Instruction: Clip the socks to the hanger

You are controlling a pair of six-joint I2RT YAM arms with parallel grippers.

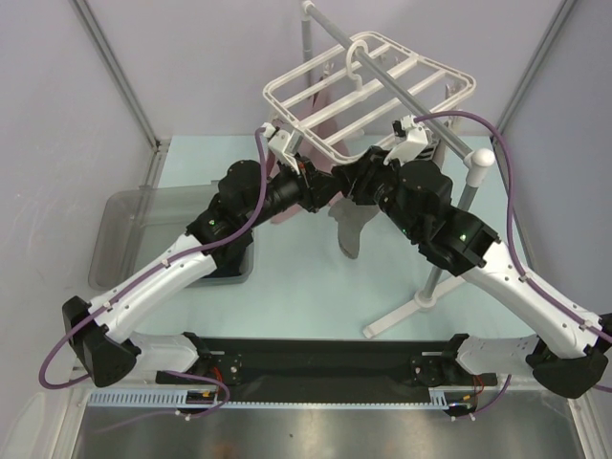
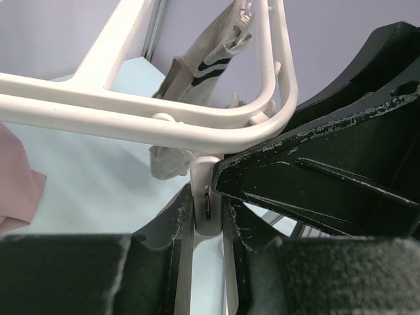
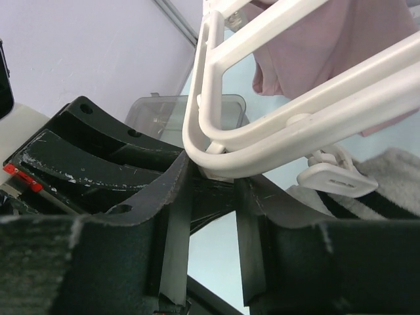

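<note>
Under the near corner of the white hanger [image 1: 344, 105], my left gripper [image 1: 323, 188] is shut on a white clip [image 2: 208, 213]. My right gripper [image 1: 352, 182] is right beside it, at the same corner. In the right wrist view, its fingers [image 3: 176, 236] stand apart with no cloth showing between them. Below the hanger a grey sock [image 1: 351, 229] hangs; its black stripes show in the right wrist view, near another white clip [image 3: 336, 177]. How the sock is attached is partly hidden. Pink cloth [image 3: 335, 46] hangs from the hanger farther back.
A metal rack pole [image 1: 392, 86] runs above the hanger, with an upright [image 1: 449, 239] and foot at right. A clear bin [image 1: 124, 239] stands at left. The front middle of the table is bare.
</note>
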